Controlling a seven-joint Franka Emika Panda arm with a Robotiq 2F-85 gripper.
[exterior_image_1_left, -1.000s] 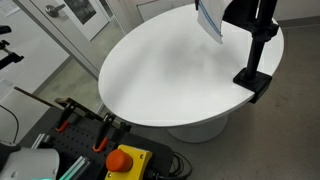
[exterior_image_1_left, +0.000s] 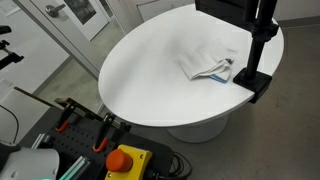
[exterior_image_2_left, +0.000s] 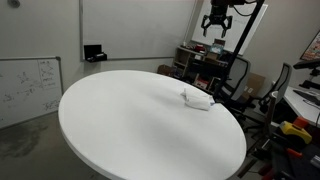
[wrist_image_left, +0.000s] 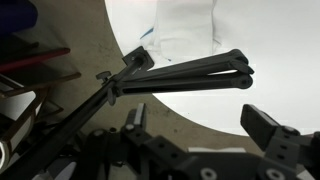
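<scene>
A white towel (exterior_image_1_left: 207, 62) with a blue stripe lies crumpled on the white round table (exterior_image_1_left: 140, 75), near its right side. The second exterior view has the towel (exterior_image_2_left: 198, 100) toward the table's far right part. In the wrist view, part of the towel (wrist_image_left: 185, 32) shows at the top, beyond a black jointed stand. My gripper is open, its fingers wide apart and nothing between them. High above the table, the open gripper (exterior_image_2_left: 216, 20) hangs clear of the towel.
A black stand (exterior_image_1_left: 255, 75) is clamped to the table's right edge, close to the towel; its jointed arms (wrist_image_left: 190, 75) cross the wrist view. An orange button on a yellow box (exterior_image_1_left: 122, 162) sits at the front. The table's left and middle are bare.
The towel hung in the air above the table about a second ago, and now lies on it. Now it is released and lies in a heap on the tabletop.
</scene>
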